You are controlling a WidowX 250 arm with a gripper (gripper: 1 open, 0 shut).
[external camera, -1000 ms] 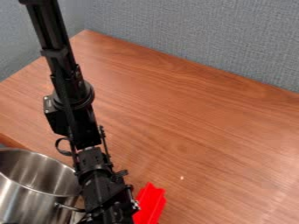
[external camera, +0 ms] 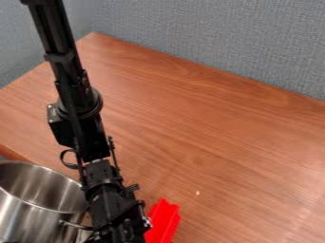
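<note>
The black arm reaches down from the top left to the bottom centre, where its gripper is low in the view, its fingertips too dark and crowded to make out. Just right of the gripper is a red object, partly cut off by the bottom edge; whether the fingers touch or hold it I cannot tell. A steel pot stands at the lower left, beside the gripper and partly out of view.
The wooden table is clear across the middle and right, apart from a tiny pale speck. A grey padded wall runs along the back and left.
</note>
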